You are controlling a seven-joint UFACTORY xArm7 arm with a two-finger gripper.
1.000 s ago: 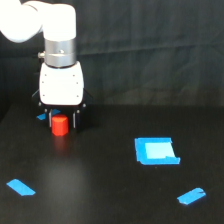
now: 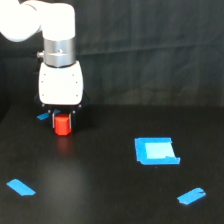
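Note:
A small red block (image 2: 62, 125) stands on the black table at the left. The white arm reaches down from the top left, and its dark gripper (image 2: 62, 115) is right at the block, around or just above its upper part. Black fingers against the dark backdrop make it impossible to tell whether the fingers are pressed on the block. Toward the right, blue tape frames a pale square (image 2: 158, 151) with nothing on it.
Blue tape strips lie flat at the front left (image 2: 20, 187) and front right (image 2: 191, 196). Another bit of tape (image 2: 43, 116) shows behind the gripper. The middle of the table is clear, and a dark curtain (image 2: 150, 50) hangs behind.
The red block has shifted slightly to the right and its upper part looks different at the gripper. The arm has barely moved, and the tape marks stay put.

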